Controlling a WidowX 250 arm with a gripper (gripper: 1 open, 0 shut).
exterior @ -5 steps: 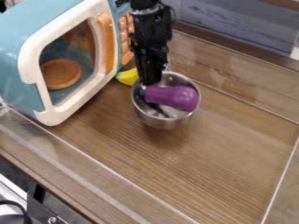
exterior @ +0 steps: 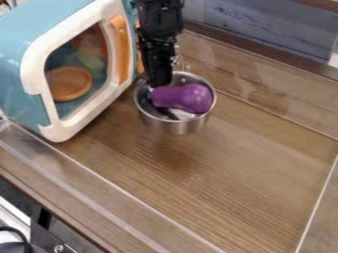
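A purple eggplant (exterior: pixel 185 97) lies in a steel bowl (exterior: pixel 183 122) on the wooden table, right of the toy microwave. My black gripper (exterior: pixel 157 77) hangs at the bowl's upper left, above the eggplant's narrow end, close by the microwave's open front. It looks shut, with nothing clearly visible between its fingers.
A blue and white toy microwave (exterior: pixel 59 121) stands at the left, with orange items inside. The wooden table (exterior: pixel 238 188) is clear to the right and front. A grey-blue wall (exterior: pixel 258 30) runs along the back.
My gripper and the bowl with the eggplant have shifted slightly left and up toward the microwave. The yellow object seen beside the bowl a second ago is now hidden.
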